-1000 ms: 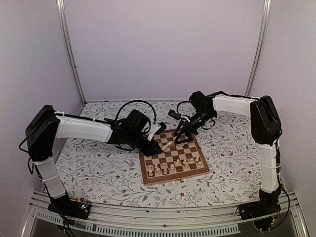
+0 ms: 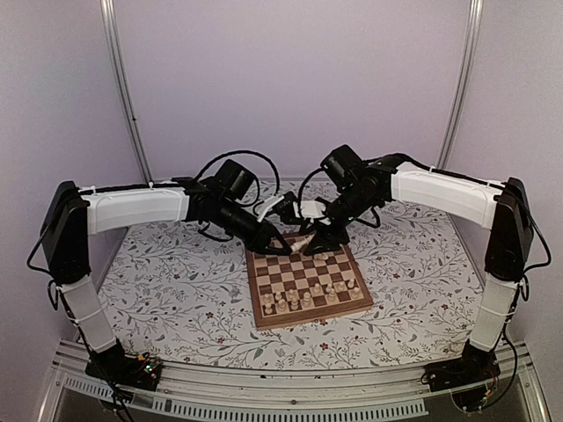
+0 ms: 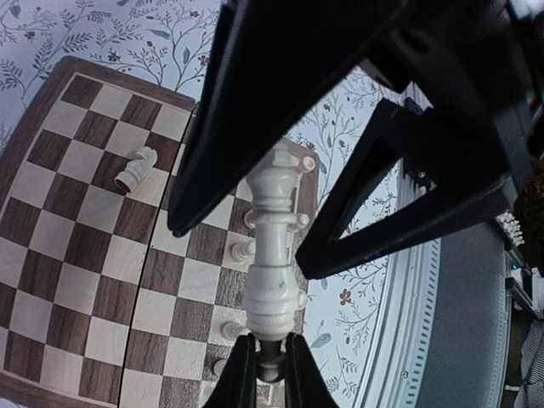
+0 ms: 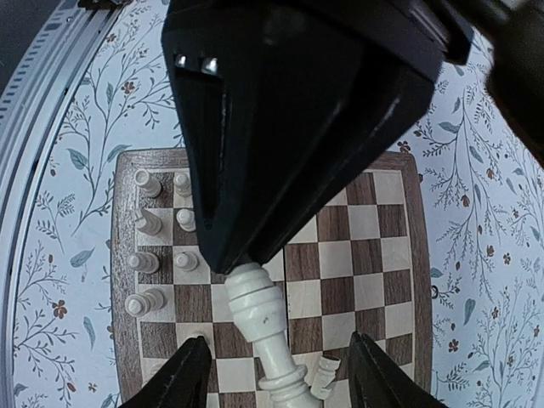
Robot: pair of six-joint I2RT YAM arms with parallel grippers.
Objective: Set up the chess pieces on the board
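A long white chess piece (image 3: 272,289) is held over the board (image 2: 286,322), its one end pinched in my left gripper, which is shut on it. From the other side my right gripper reaches over the same piece (image 4: 272,340). Its fingers (image 4: 183,378) stand apart, one to each side of the piece with gaps between. Seen from above, the left gripper (image 2: 290,250) and right gripper (image 2: 311,248) nearly meet above the board's far part. Another white piece (image 3: 136,168) lies on its side on the squares.
Several white pieces (image 4: 143,262) stand in rows along the board's near side. The far squares are mostly bare apart from the lying piece. Patterned cloth (image 2: 413,290) around the board is clear. Both arms crowd close together over the far edge.
The right arm was near the board a second ago, and is now at the held piece. The left gripper keeps its piece, now raised higher.
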